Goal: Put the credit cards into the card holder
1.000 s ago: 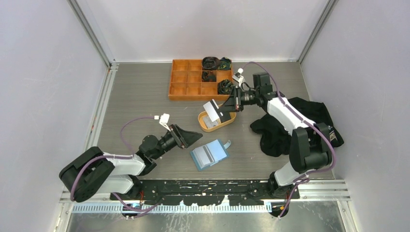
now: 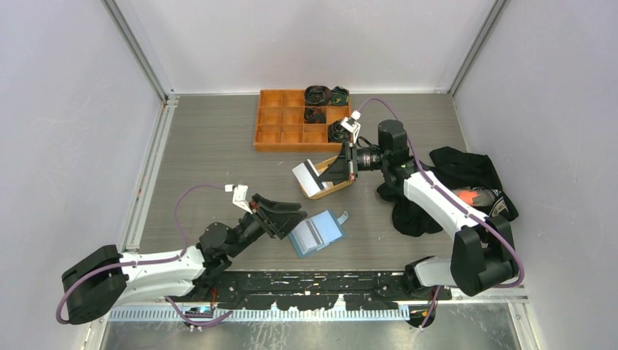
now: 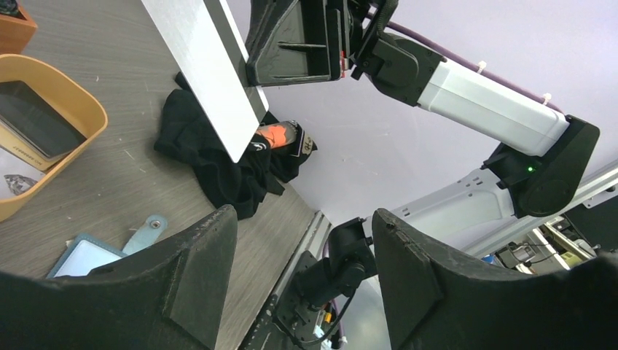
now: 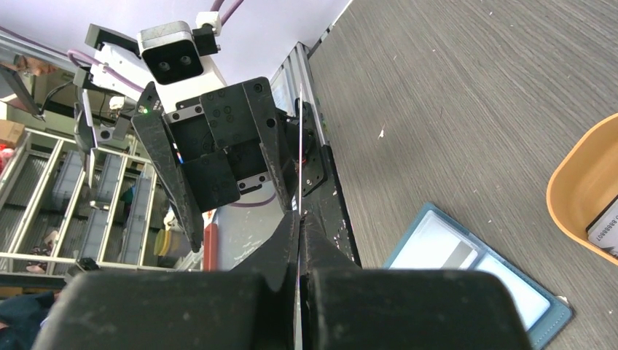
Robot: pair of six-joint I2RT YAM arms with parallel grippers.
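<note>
A white card (image 2: 306,180) with a dark stripe is raised over the basket, my right gripper (image 2: 337,173) shut on its striped side. From the left wrist view the card (image 3: 206,69) shows its broad white face, tilted; in the right wrist view the card (image 4: 300,146) appears edge-on, as a thin line rising from the fingertips. The light-blue card holder (image 2: 318,233) lies opened out on the table, its strap to the right. Just left of and above the holder, my left gripper (image 2: 290,220) stands open with nothing between its fingers.
The yellow basket (image 2: 328,192) holds a dark flat item and a card-like piece (image 4: 608,230). Behind it stands an orange compartment tray (image 2: 279,148) with dark items. Black cloth (image 2: 408,211) lies at right. Table left of the basket is clear.
My right gripper has drawn the card leftward and slightly toward the front. My left gripper has opened and turned a little, its arm shifting left. The holder has not moved.
</note>
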